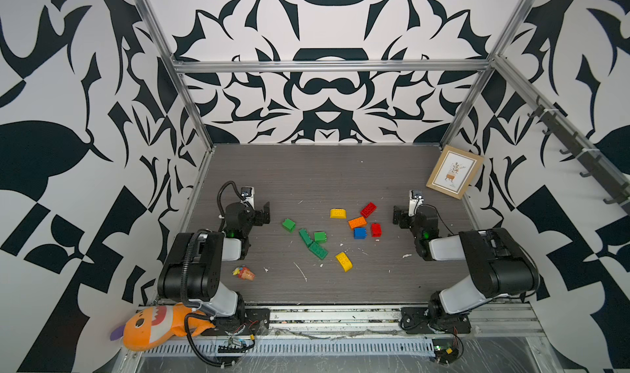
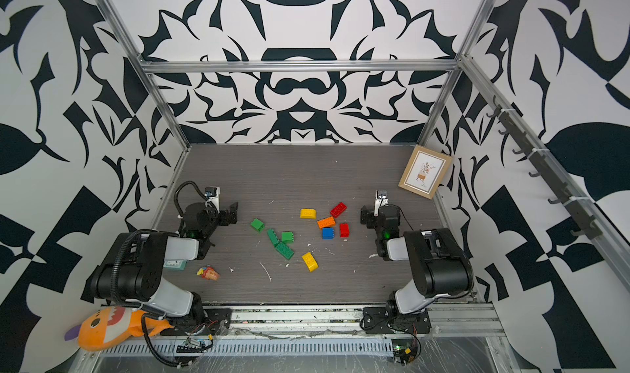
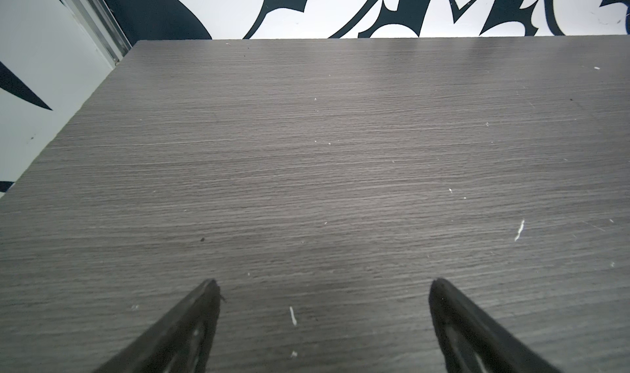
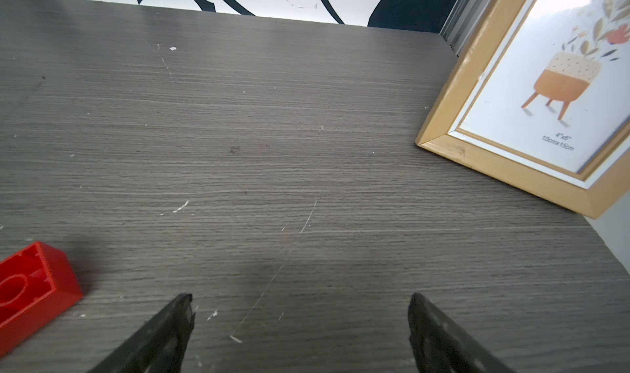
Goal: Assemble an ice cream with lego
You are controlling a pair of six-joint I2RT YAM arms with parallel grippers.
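Loose bricks lie spread over the middle of the table, none visibly stacked. On the left are several green ones, among them a small green brick (image 1: 288, 224) and a dark green brick (image 1: 318, 251). A yellow brick (image 1: 338, 213) lies behind, another yellow brick (image 1: 344, 262) nearer the front. To the right are an orange brick (image 1: 357, 222), a blue brick (image 1: 360, 233) and two red bricks, one red brick (image 4: 34, 294) at the right wrist view's left edge. My left gripper is open and empty, left of the bricks. My right gripper, also open and empty, stands to their right.
A wooden picture frame (image 1: 454, 171) leans at the back right corner. A small ice-cream-shaped piece (image 1: 244, 273) lies by the left arm, and an orange plush toy (image 1: 157, 325) is beyond the front left edge. The back of the table (image 1: 315, 169) is otherwise bare.
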